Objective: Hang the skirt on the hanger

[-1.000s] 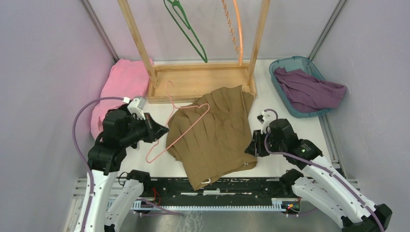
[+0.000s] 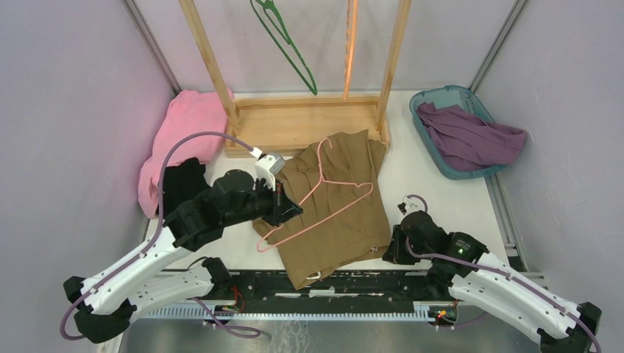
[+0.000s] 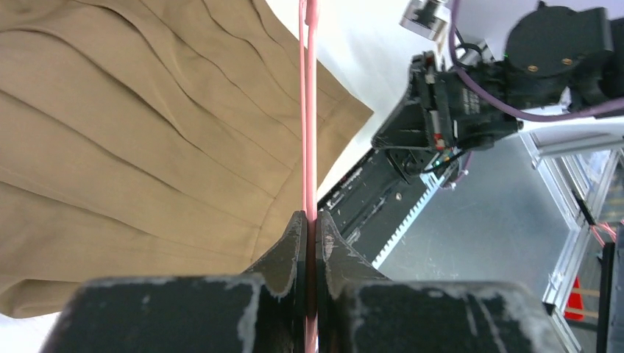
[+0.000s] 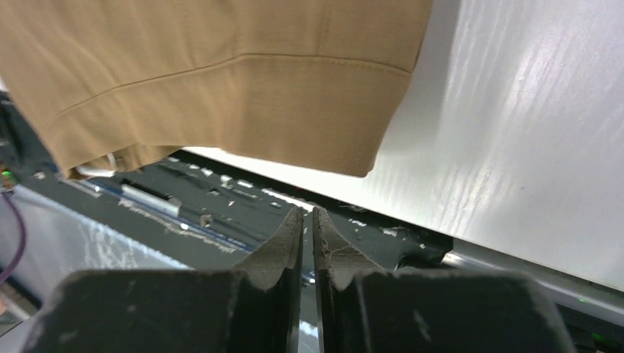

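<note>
The olive-brown skirt [image 2: 324,243] lies pleated across the white table, its hem over the front edge. A pink hanger [image 2: 340,212] is held above it by my left gripper [image 2: 289,207], whose fingers close on the hanger's bar, seen upright in the left wrist view. My right gripper is shut near the skirt's front right corner; in the right wrist view the fabric lies beyond its fingertips, with nothing visible between them.
A wooden rack [image 2: 309,121] stands at the back with green [image 2: 291,51] and orange hangers [image 2: 349,51]. A teal bin [image 2: 449,165] with purple cloth is at right, pink cloth [image 2: 188,125] and black cloth at left.
My left gripper has moved right and toward the front with the pink hanger, now over the skirt's middle. My right gripper has shifted slightly right and toward the front.
</note>
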